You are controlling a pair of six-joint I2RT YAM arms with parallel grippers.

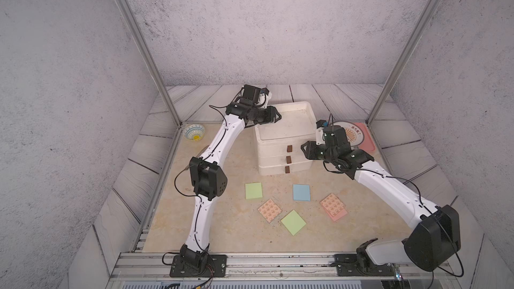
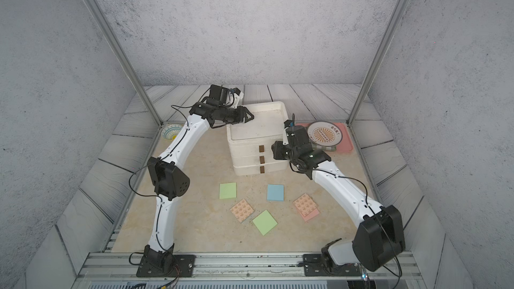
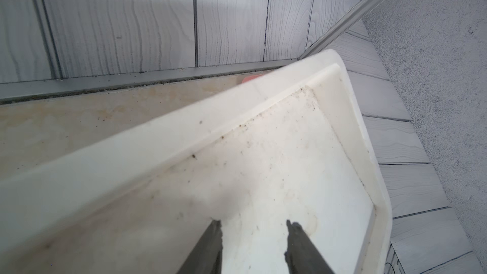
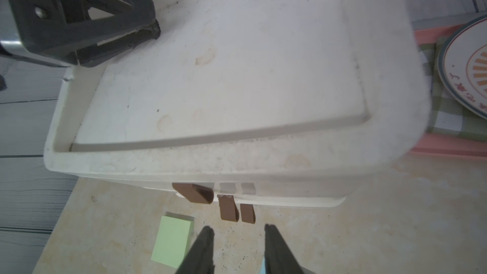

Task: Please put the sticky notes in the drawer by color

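Note:
A white three-drawer box [image 1: 283, 163] with brown handles [image 1: 289, 159] stands at the back centre. My left gripper is over its top tray [image 2: 262, 123]; its fingertips look apart, and I cannot tell whether anything is held. My right gripper is at the box's front right corner, fingers part open with nothing visible between them. On the table in front lie two green notes [image 1: 253, 190] [image 1: 293, 222], a blue note [image 1: 301, 192], a patterned orange square [image 1: 269, 210], and another [image 1: 332, 202] overlapping a pink square [image 1: 339, 215].
A plate [image 2: 325, 133] rests on a pink tray [image 2: 344, 147] right of the box. A bowl [image 1: 193, 133] is at the back left. The table left of the box is clear apart from the bowl and the left arm above it.

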